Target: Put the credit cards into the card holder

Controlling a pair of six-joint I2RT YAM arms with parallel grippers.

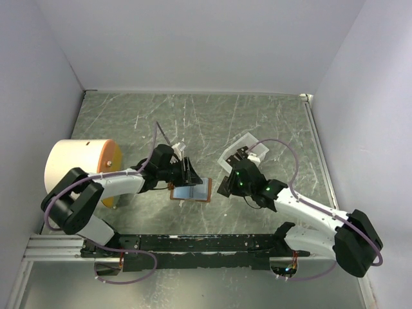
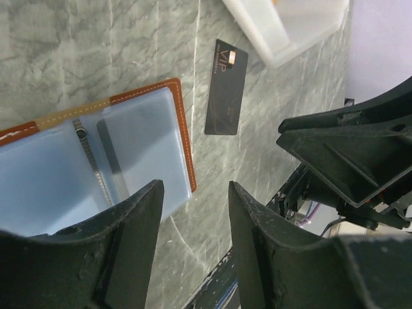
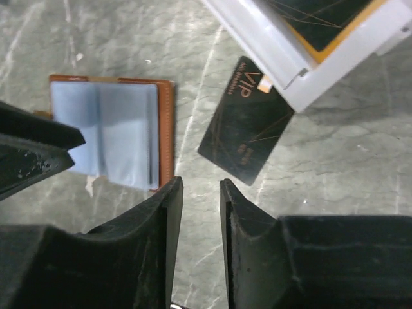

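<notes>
The black VIP credit card (image 3: 243,125) lies flat on the table between the card holder and the white box, outside the holder. In the left wrist view the same card (image 2: 225,90) is to the right of the holder. The open card holder (image 2: 148,132) has brown edges and pale blue pockets. Above its right side, my left gripper is open with nothing between its fingers. My right gripper is open a modest gap and empty; the card is ahead of its fingertips in its own view.
A white box (image 3: 302,74) with more black cards (image 3: 315,22) inside stands just beyond the loose card. At the left of the table is a large cream cylinder (image 1: 74,166) with an orange rim. The back of the table is clear.
</notes>
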